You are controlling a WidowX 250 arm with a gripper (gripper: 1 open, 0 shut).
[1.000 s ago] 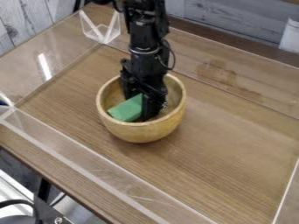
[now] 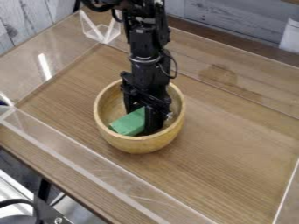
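A wooden bowl (image 2: 169,134) stands on the tabletop in the middle of the camera view. A green block (image 2: 126,122) lies inside it, on the left side of the bowl's floor. My black gripper (image 2: 142,113) reaches down from the top into the bowl, at the right part of the green block. Its fingertips are dark and crowded by cables, so whether they grip the block is hard to make out.
The wooden table (image 2: 233,149) is clear to the right and at the front. A white object (image 2: 292,33) stands at the back right corner. A white frame-like item (image 2: 100,28) is at the back left.
The arm and gripper have shifted slightly within the bowl, and the green block has turned and moved a little with them. The bowl has slid a little toward the front.
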